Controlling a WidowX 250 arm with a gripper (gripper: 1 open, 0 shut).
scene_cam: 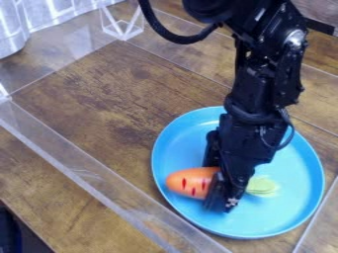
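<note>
An orange toy carrot (188, 182) with dark red marks and pale green leaves (262, 187) lies on a round blue plate (298, 198). My black gripper (219, 186) reaches down from the top right onto the carrot, shut on it near the middle of its length. The fingertips are low over the plate and partly cover the carrot.
A wooden tabletop (99, 109) has open room left of the plate. A clear plastic edge runs diagonally along the lower left. A white cloth (27, 20) and a clear frame stand at the top left.
</note>
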